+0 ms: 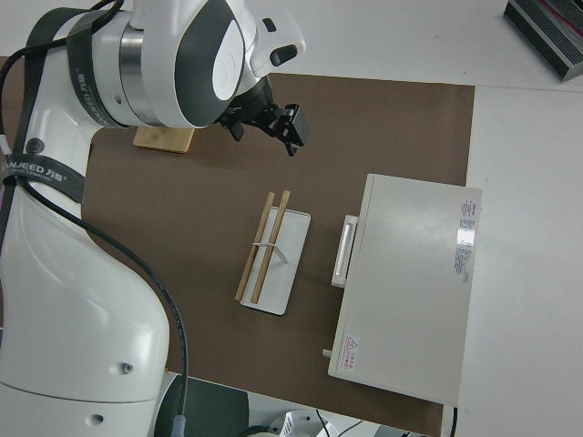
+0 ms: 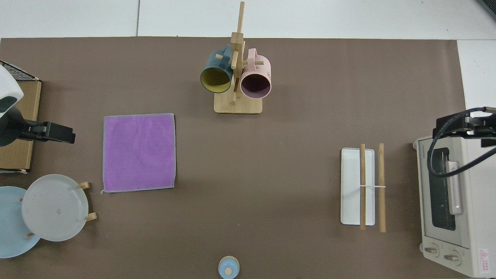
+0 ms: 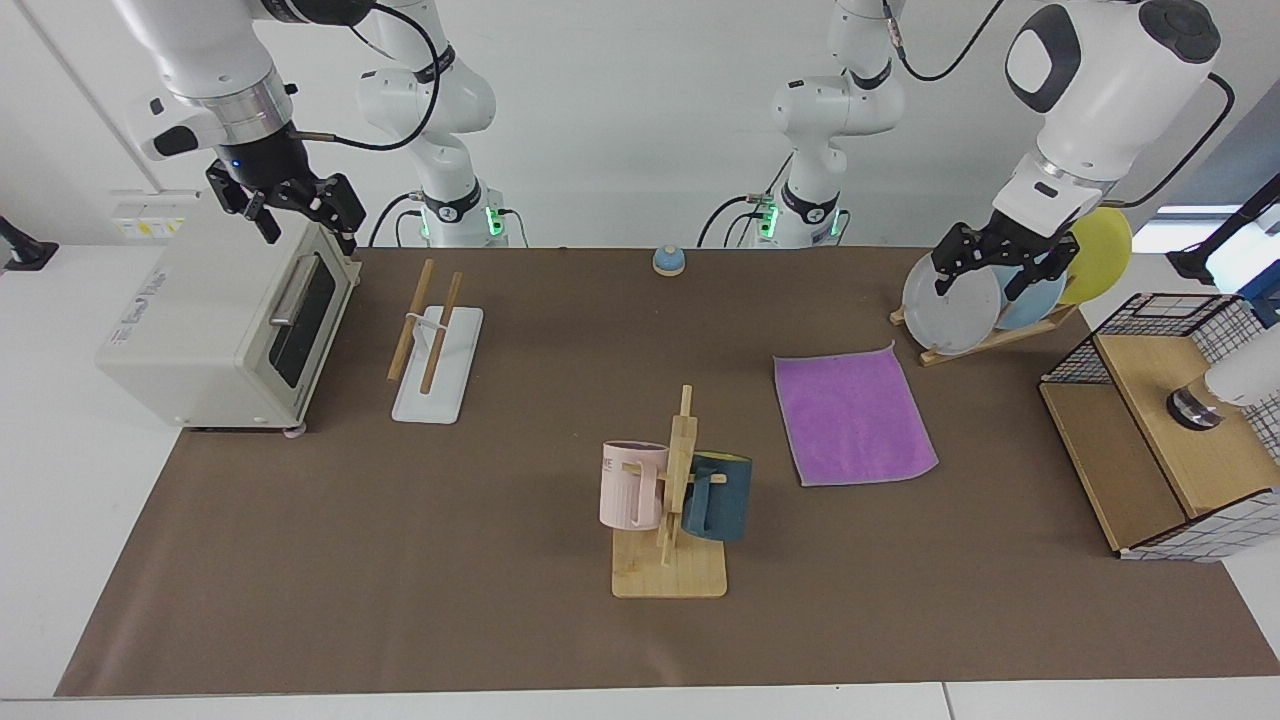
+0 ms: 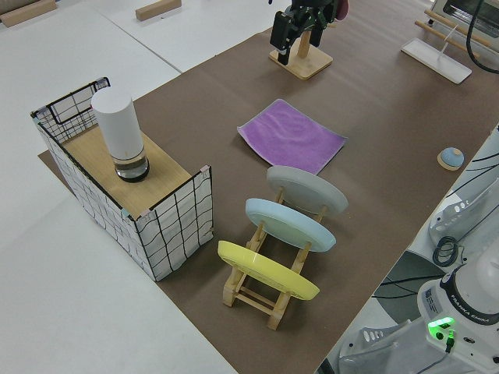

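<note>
A blue mug and a pink mug hang on a wooden tree stand. A purple cloth lies flat. Plates stand in a wooden rack at the left of the top view. My left gripper hangs raised near the wire-sided shelf, above the plates in the left camera view. My right gripper is raised near the white oven. Neither visibly carries anything; how their fingers stand is unclear.
A white stand with two wooden rods sits beside the oven, a small blue round object at the front edge. The wire shelf holds a white cylinder. The table's middle is clear.
</note>
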